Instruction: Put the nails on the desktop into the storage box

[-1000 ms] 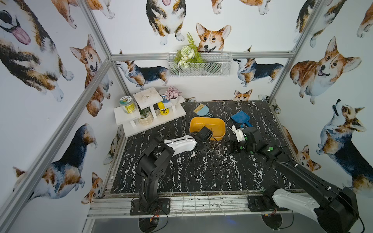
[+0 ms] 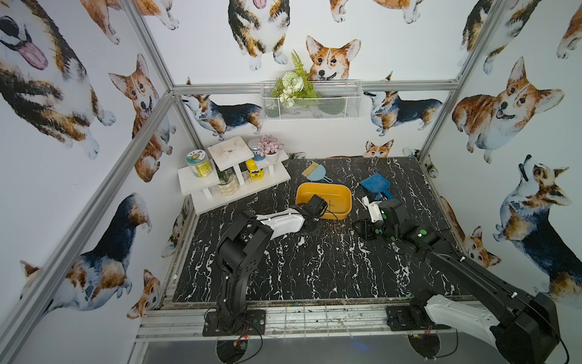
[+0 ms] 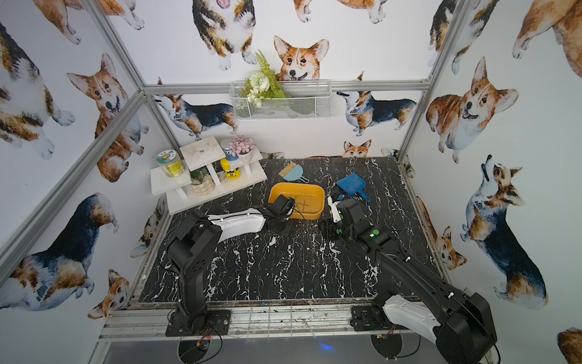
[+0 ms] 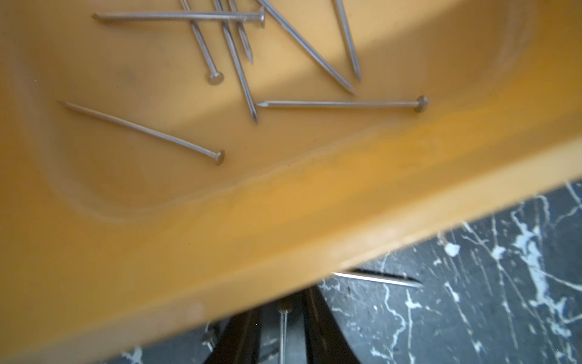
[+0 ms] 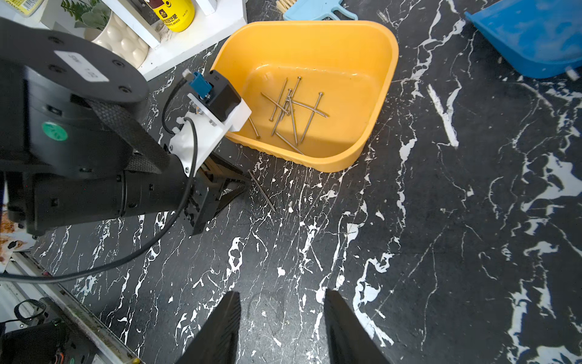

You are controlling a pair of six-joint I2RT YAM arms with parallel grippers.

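Note:
The yellow storage box (image 5: 380, 91) stands on the dark marbled desktop with several nails (image 5: 309, 115) lying across its floor. Just in front of the box's near wall, my left gripper points down, its fingers apart. Between them, with a gap on either side, a thin nail (image 4: 283, 333) shows, partly cut off by the lower edge of the left wrist view. A second nail (image 4: 379, 279) lies on the desktop to the right of those fingers, its other end hidden by the box rim. Over bare desktop, my right gripper hangs open and empty.
A blue dustpan (image 5: 533, 42) lies right of the box and a small light-blue brush set (image 5: 321, 9) behind it. A white shelf (image 2: 242, 188) with pots and bottles occupies the back left. The front desktop is clear.
My left gripper and forearm have shifted very slightly left and back toward the box. The right arm has barely moved; the box stays in place.

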